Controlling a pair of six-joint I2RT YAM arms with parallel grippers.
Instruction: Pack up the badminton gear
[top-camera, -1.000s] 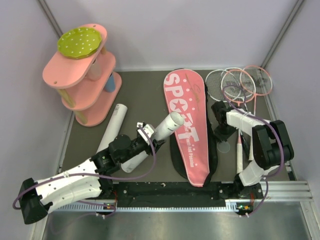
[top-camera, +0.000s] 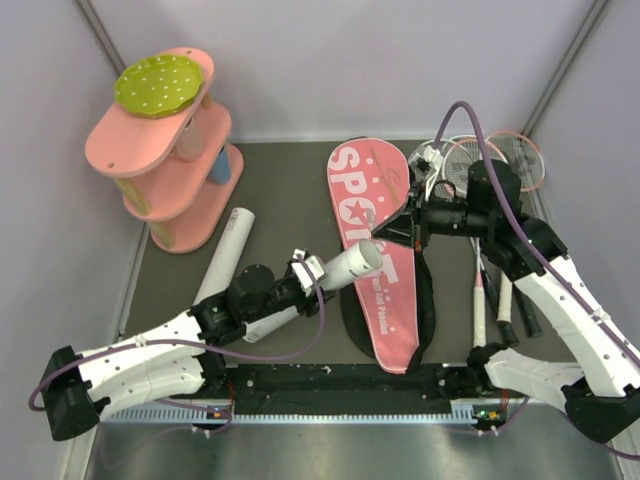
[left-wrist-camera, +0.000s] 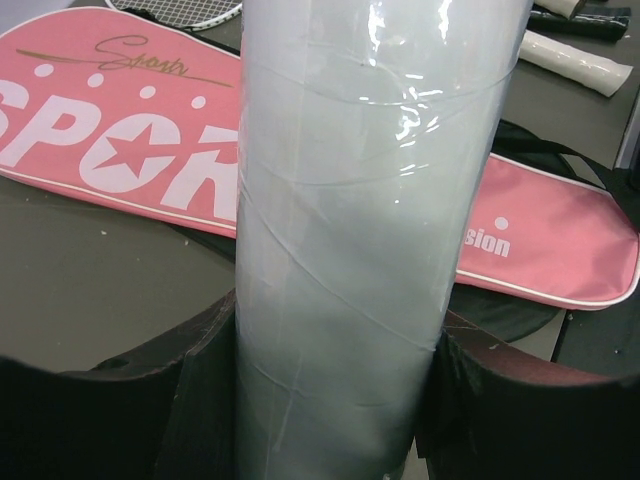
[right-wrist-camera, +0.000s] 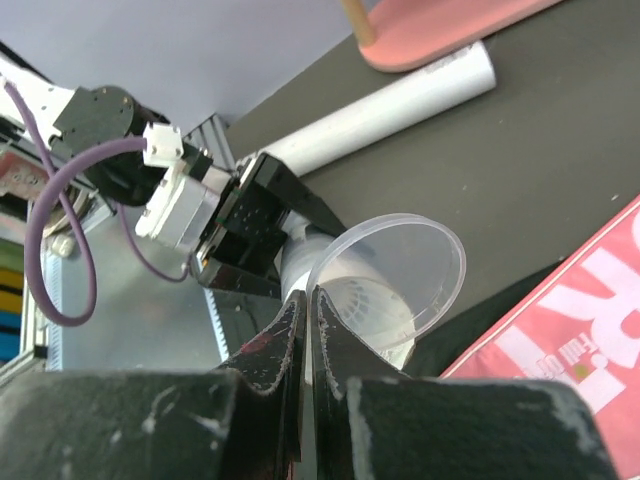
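Observation:
My left gripper (top-camera: 312, 284) is shut on a white shuttlecock tube (left-wrist-camera: 350, 200), held tilted up to the right, its end open in the top and right wrist views. My right gripper is shut on a thin clear round lid (right-wrist-camera: 390, 235) by its edge, just above that open end. The pink racket bag (top-camera: 372, 230) lies in the middle with black fabric beside it. Rackets (top-camera: 520, 160) lie at the right, their handles partly behind my right arm.
A pink tiered shelf (top-camera: 160, 170) with a green dish stands at back left. Another white tube (top-camera: 230, 250) lies beside it on the grey floor. Some floor is bare between shelf and bag.
My right gripper has risen from beside the rackets and moved left with the lid to the tube's end. My left gripper and tube have shifted slightly right and down.

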